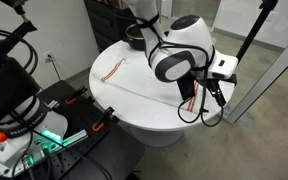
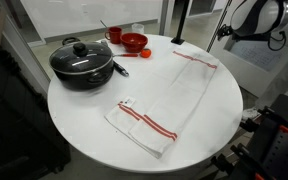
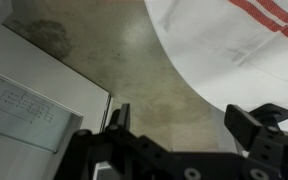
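A white cloth (image 2: 169,95) with red stripes near its ends lies spread flat on the round white table (image 2: 84,125). One striped end of the cloth (image 3: 274,20) shows at the top right of the wrist view. My gripper is open, its fingers wide apart, with nothing between them. Below that gap the wrist view shows bare floor beside the table's curved edge. In exterior view 1 the white arm (image 1: 184,48) reaches over the right side of the table and hides part of the cloth.
A lidded black pot (image 2: 81,65) stands on the table, with a red bowl (image 2: 134,42), a red mug (image 2: 114,35) and a small red round item (image 2: 146,54) nearby. A black post (image 2: 181,20) rises beside them. The table's near side is clear.
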